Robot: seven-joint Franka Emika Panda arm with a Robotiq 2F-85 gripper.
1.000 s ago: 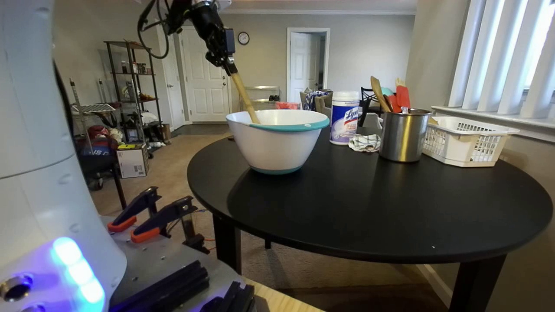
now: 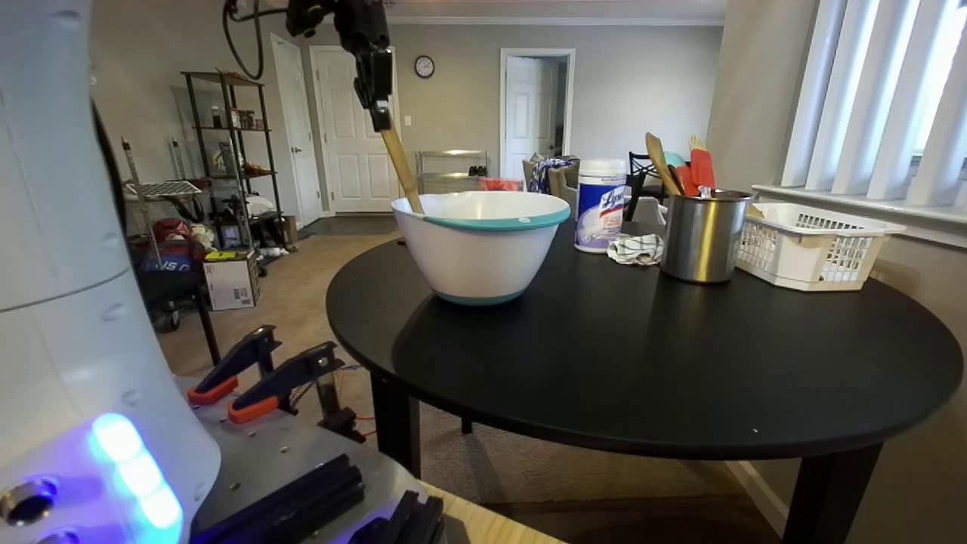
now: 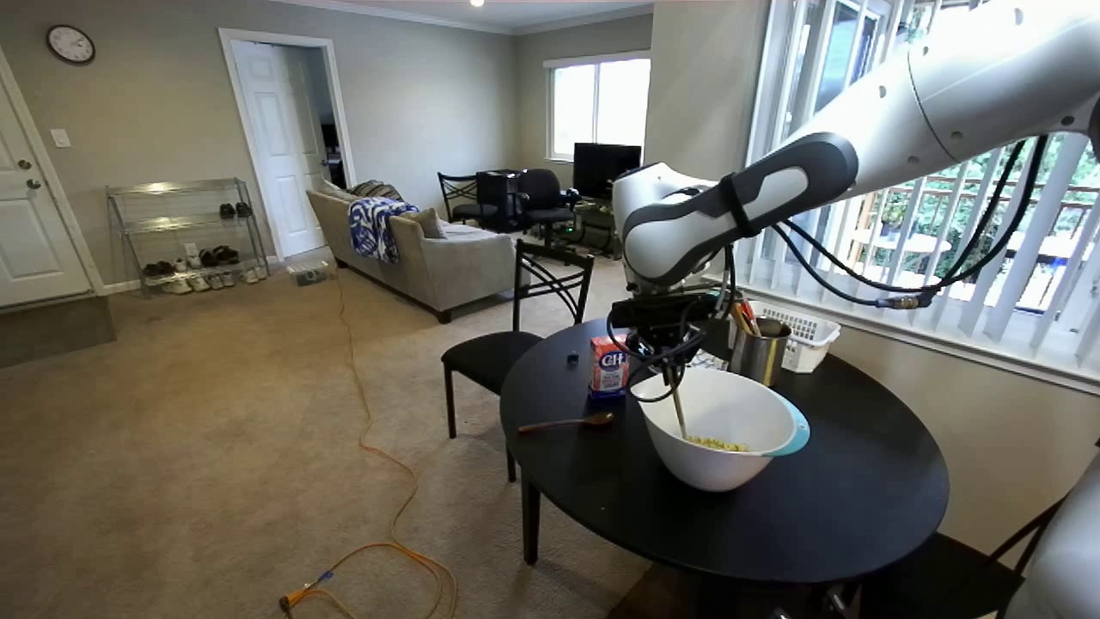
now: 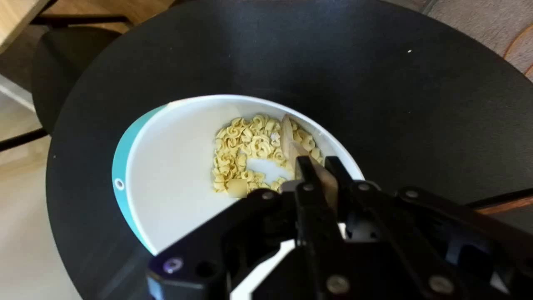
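Between the fingers of my gripper (image 2: 381, 118) is the handle of a wooden spoon (image 2: 401, 168), tilted down into a white bowl (image 2: 480, 258) with a teal rim. From above, the spoon's lower end (image 4: 287, 135) lies among curly yellow pasta (image 4: 240, 145), close to the bowl's wall. A patch of bare white bottom shows in the middle of the pasta. The bowl (image 3: 711, 473) stands on the black round table (image 3: 825, 505). My gripper hides part of the bowl in the wrist view.
A second wooden spoon (image 3: 565, 422) and a C&H box (image 3: 608, 367) lie near the bowl. Further off are a Lysol canister (image 2: 600, 208), a crumpled cloth (image 2: 634, 249), a steel utensil pot (image 2: 703, 237) and a white basket (image 2: 802, 249). The table's near right is clear.
My gripper and the spoon have moved left in exterior view 1, and the spoon's visible handle has shifted towards the bowl's left rim. The bowl has slid very slightly left.
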